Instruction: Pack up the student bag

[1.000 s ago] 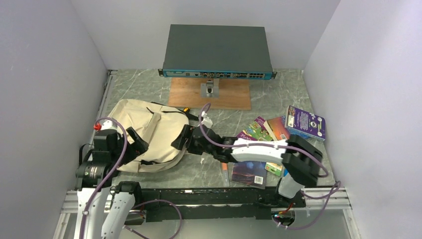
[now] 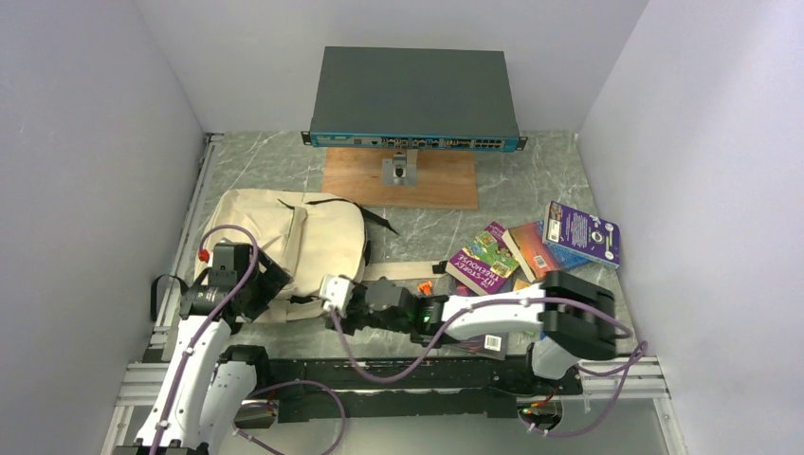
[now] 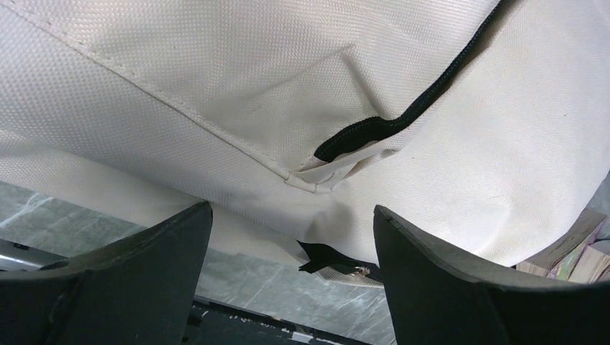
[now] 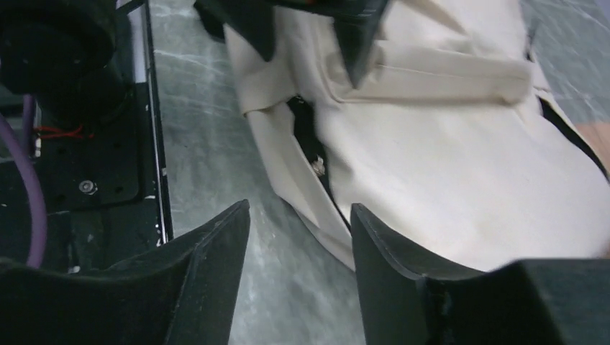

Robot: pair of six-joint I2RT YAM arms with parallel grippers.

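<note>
A cream student bag point(image 2: 327, 232) lies flat on the left of the table, its black zip point(image 3: 424, 100) partly parted in the left wrist view. Over the bag's near-left part hangs my left gripper, its fingers apart and the bag's fabric, a black zip end and the table visible beyond them. My right gripper is beside the bag's near-right corner, blurred by motion. Its fingers stand apart, and the bag's near edge with a black zip end point(image 4: 309, 144) shows past them. Books, including a purple one point(image 2: 481, 270), lie at the right.
A purple book point(image 2: 583, 233) rests on the pile at the far right. Orange stationery point(image 2: 425, 287) is partly hidden by the right arm. At the back stands a grey rack unit point(image 2: 412, 95) over a wooden board point(image 2: 346, 175).
My right gripper has come toward the table's near edge and a little to the left. The left gripper moved slightly right. The bag's right edge lies a little further right than about a second ago.
</note>
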